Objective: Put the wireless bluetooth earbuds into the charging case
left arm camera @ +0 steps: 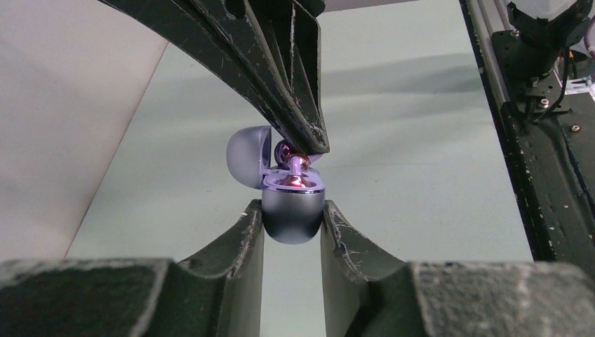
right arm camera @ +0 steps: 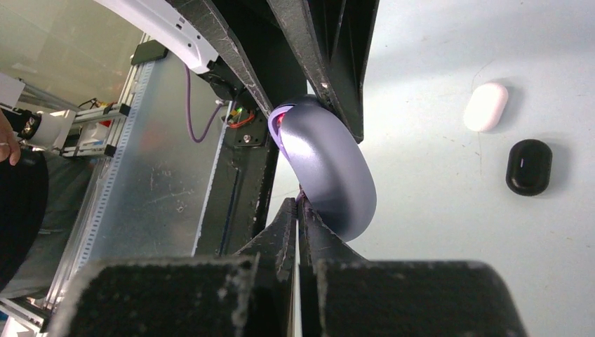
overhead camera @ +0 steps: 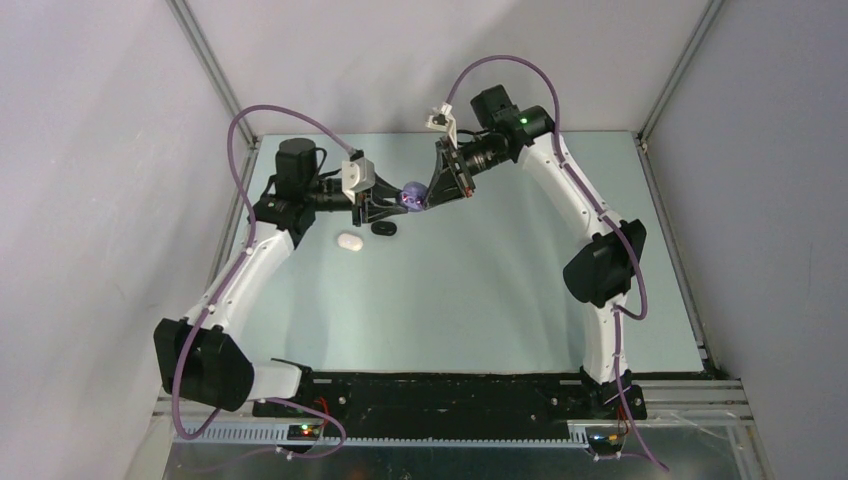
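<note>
A purple charging case point(left arm camera: 291, 214) with its lid point(left arm camera: 244, 156) flipped open is pinched by my left gripper, raised above the table in the middle of the top view. Shiny red-and-purple earbud parts point(left arm camera: 295, 179) show in its opening. My right gripper is shut, its tips right at the case opening over the earbud parts; whether anything thin is between them is hidden. In the right wrist view the case's rounded side point(right arm camera: 326, 165) hides most of what those tips touch.
A white case point(overhead camera: 350, 241) and a black case point(overhead camera: 383, 228) lie on the pale tabletop point(overhead camera: 450, 310) below my left gripper. The middle and right of the table are otherwise clear. Walls border the table at back and sides.
</note>
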